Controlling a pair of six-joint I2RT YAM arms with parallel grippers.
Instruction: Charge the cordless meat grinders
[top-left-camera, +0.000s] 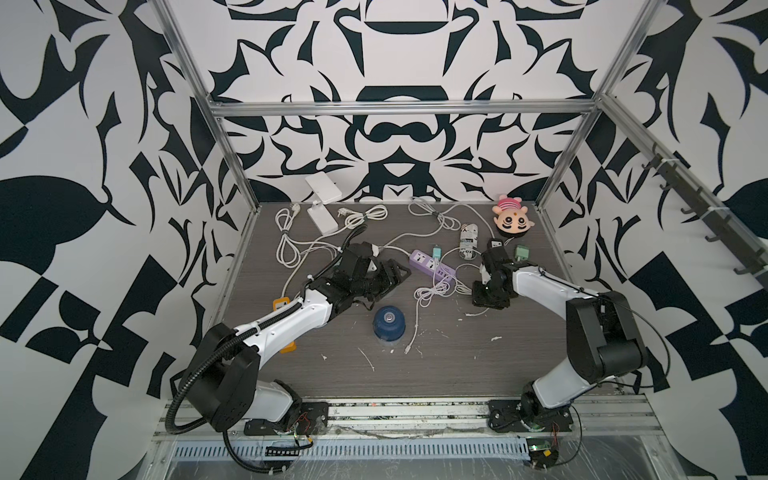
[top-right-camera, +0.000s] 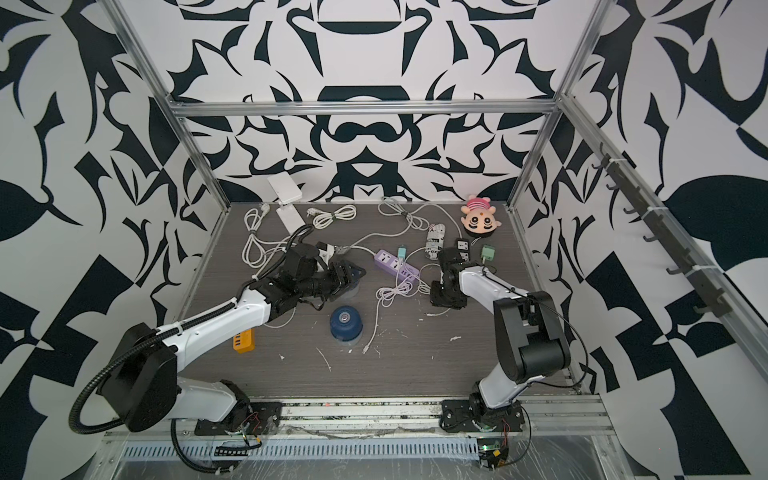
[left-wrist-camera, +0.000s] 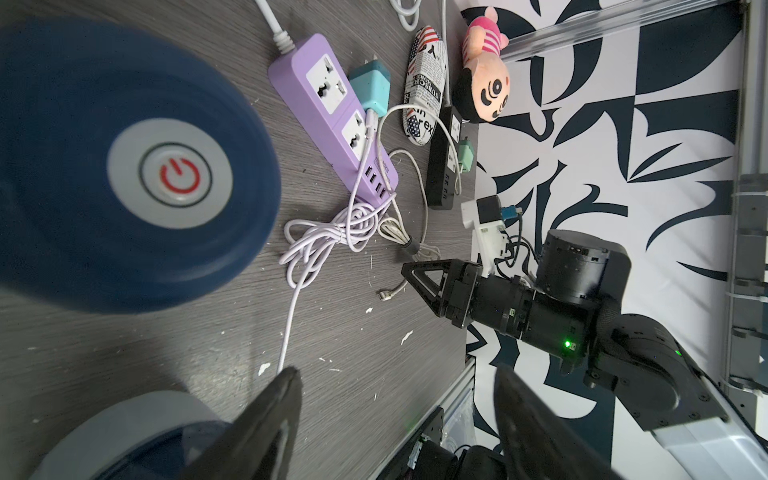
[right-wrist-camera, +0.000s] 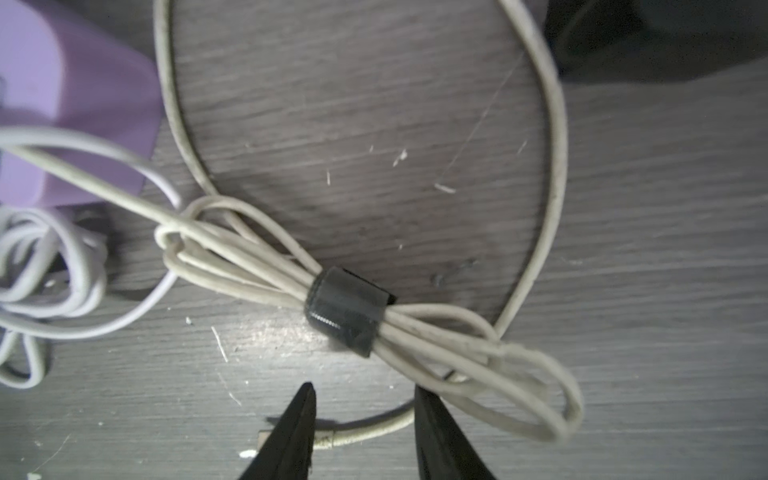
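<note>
A blue-topped meat grinder (top-left-camera: 389, 323) stands at the table's middle, in front of my left gripper. In the left wrist view a large blue lid (left-wrist-camera: 64, 192) with a red power symbol is close to the camera; a pale curved rim (left-wrist-camera: 120, 436) is cut off at lower left. My left gripper has its fingers apart with only tabletop showing between them. My right gripper is open near a beige cable bundle (right-wrist-camera: 464, 348) with a black tie. The bundle's plug end (right-wrist-camera: 320, 440) lies on the table, partly behind one finger. A purple power strip (left-wrist-camera: 320, 104) holds a teal adapter (left-wrist-camera: 370, 86).
A coiled white cable (left-wrist-camera: 320, 240) lies by the strip. Behind it are a printed pouch (left-wrist-camera: 424, 80), a black strip (left-wrist-camera: 440, 160) and a toy figure (top-left-camera: 512, 216). White boxes (top-left-camera: 322, 217) and coiled cords stand back left. The front table is mostly clear.
</note>
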